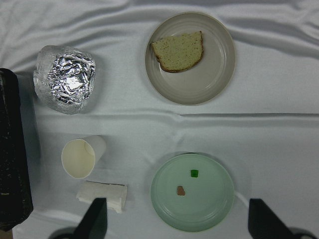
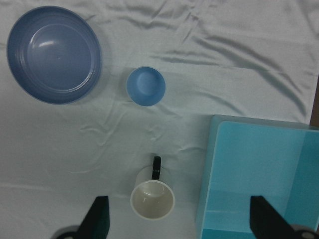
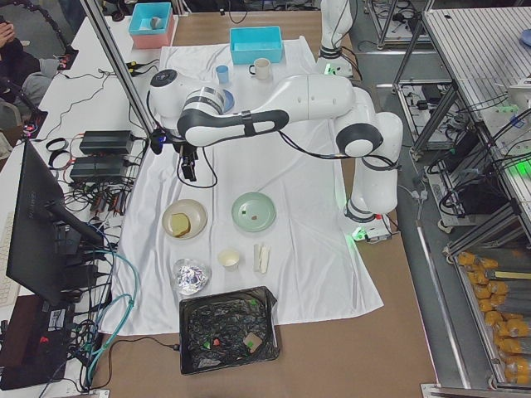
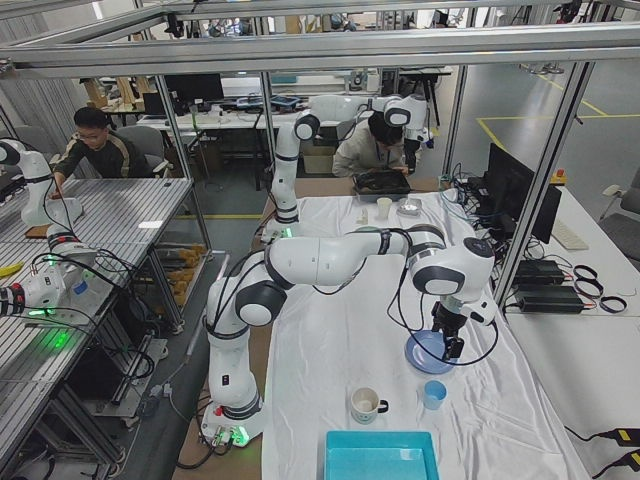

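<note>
My left gripper hangs above a beige plate [image 1: 209,74] with a bread slice [image 1: 177,52], a pale green plate [image 1: 204,199] with two small pieces, a white cup [image 1: 82,154], a folded napkin [image 1: 102,194] and a foil-covered bowl [image 1: 65,79]; its fingers stand wide apart, empty. My right gripper hangs over the other end of the cloth, fingers wide apart, above a white mug [image 2: 152,199], a blue cup [image 2: 146,85], a blue plate [image 2: 55,59] and a turquoise bin [image 2: 254,164].
A black bag-lined tray [image 3: 228,358] lies at the cloth's near edge. A monitor [image 3: 41,224], cables and black boxes line the left side. The middle of the white cloth is largely clear.
</note>
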